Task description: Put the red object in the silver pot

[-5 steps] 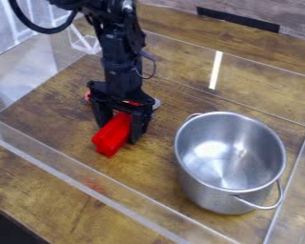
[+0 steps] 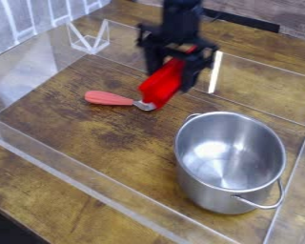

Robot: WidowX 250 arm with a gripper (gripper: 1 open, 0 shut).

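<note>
The red object (image 2: 163,84), a block-like piece, is up off the table near the back centre of the camera view, slightly blurred. My dark gripper (image 2: 172,57) is shut on its upper end from above. The silver pot (image 2: 193,167) stands upright at the front right, and its visible inside is empty. The red object hangs behind and to the left of the pot, apart from it. Motion blur makes the fingers hard to make out.
A utensil with a pinkish-red handle (image 2: 107,98) lies on the wooden table just left of the red object. Clear walls (image 2: 85,188) border the work area. Bare wood (image 2: 66,138) stretches across the left and front.
My gripper has risen and moved back and right, carrying the red object up from the table. The utensil behind it is now uncovered. The pot has stayed put.
</note>
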